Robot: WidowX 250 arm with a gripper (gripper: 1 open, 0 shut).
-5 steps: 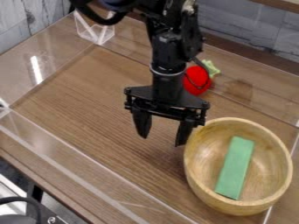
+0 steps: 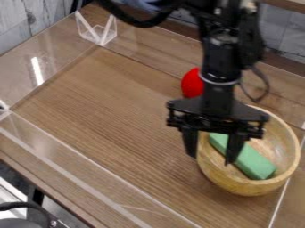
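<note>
My gripper (image 2: 215, 134) is on the right, its dark body over the back-left part of a wooden bowl (image 2: 244, 187). A green block (image 2: 248, 160) lies in the bowl, just beside and partly behind the fingers. The fingers are open. A red round object (image 2: 191, 82) sits behind the arm, partly hidden.
The wooden tabletop (image 2: 89, 125) is clear across the middle and left. A white wire or clear object (image 2: 95, 28) stands at the back left.
My arm and gripper have moved right, from left of the bowl to over it. The green block now appears tilted the other way.
</note>
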